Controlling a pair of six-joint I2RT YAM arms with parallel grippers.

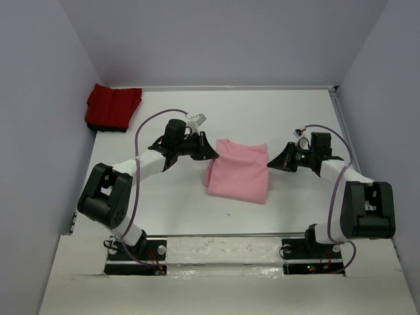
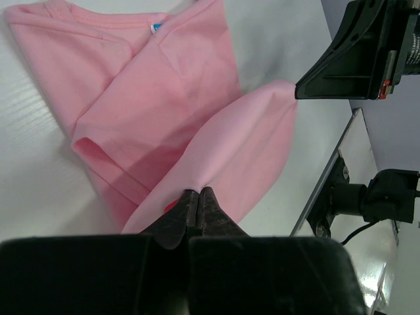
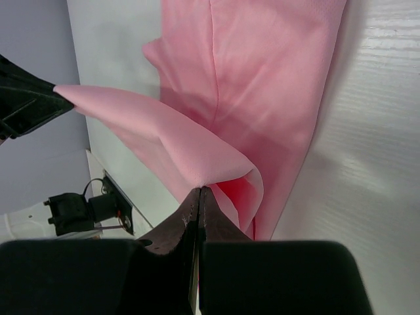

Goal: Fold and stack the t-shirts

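A pink T-shirt [image 1: 237,180] lies partly folded in the middle of the table, its band between the two grippers raised off the layers beneath. My left gripper [image 1: 215,156] is shut on one end of that band at the shirt's left side; in the left wrist view the pink fabric [image 2: 157,105] runs into its fingertips. My right gripper [image 1: 270,165] is shut on the other end at the right side, the cloth meeting its tips in the right wrist view. The collar shows in the left wrist view.
Folded red shirts [image 1: 113,105] lie stacked at the back left corner of the table. The table is clear behind the pink shirt and to both sides of it, apart from my arms.
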